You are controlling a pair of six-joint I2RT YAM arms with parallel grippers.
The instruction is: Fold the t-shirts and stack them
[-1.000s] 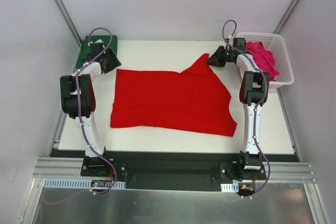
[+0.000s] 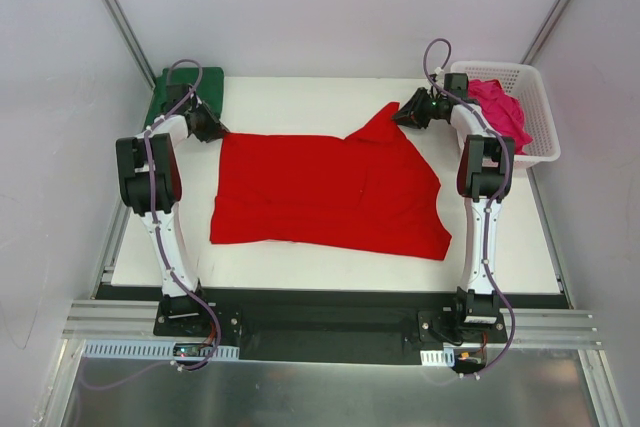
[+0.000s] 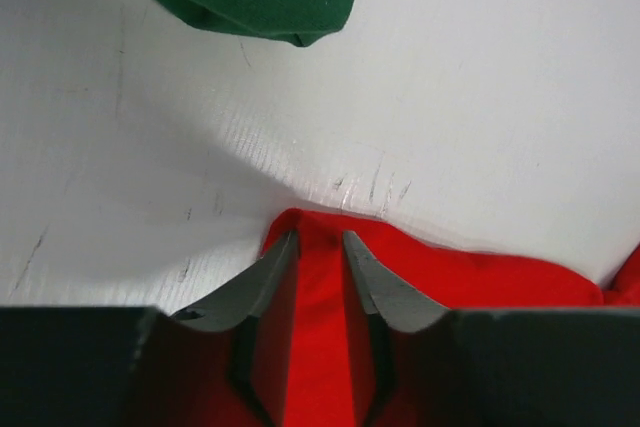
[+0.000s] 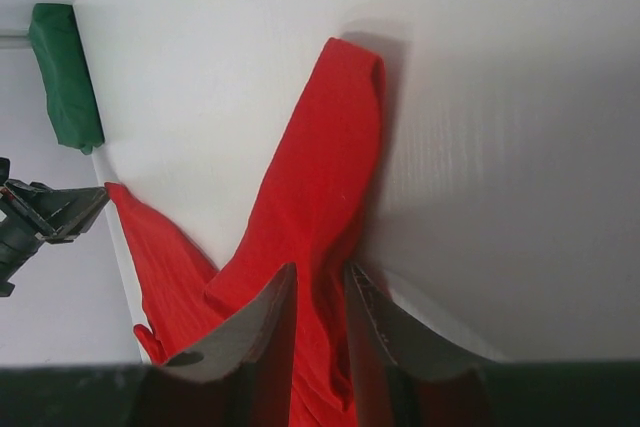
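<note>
A red T-shirt (image 2: pixel 320 187) lies spread flat on the white table. My left gripper (image 2: pixel 219 131) is at its upper-left corner; in the left wrist view its fingertips (image 3: pixel 356 252) straddle the red edge with a narrow gap, part open. My right gripper (image 2: pixel 400 115) is at the raised upper-right sleeve; in the right wrist view its part-open fingertips (image 4: pixel 356 282) stand either side of a fold in the red cloth (image 4: pixel 290 197). Whether cloth is held in either is not clear.
A green folded cloth (image 2: pixel 160 87) lies at the back left, under the left arm. A white basket (image 2: pixel 543 122) with pink cloth (image 2: pixel 505 117) stands at the back right. The strip of table behind the shirt is clear.
My left gripper has come down toward the shirt's upper-left corner. The right arm has hardly moved, and the shirt looks unchanged.
</note>
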